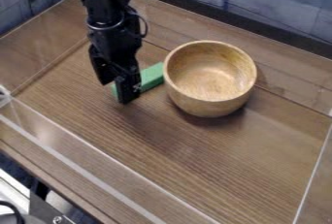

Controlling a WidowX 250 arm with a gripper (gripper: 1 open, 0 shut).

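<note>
My black gripper [113,78] reaches down from the top left, its open fingers low over the green bar [146,78], which lies diagonally on the wooden table and is partly hidden behind them. A large tan wooden bowl [211,78] stands just right of the bar.
The bare table [182,165] is clear in front and at the right. A white object at the left edge and dark cables at the lower left are only partly in view.
</note>
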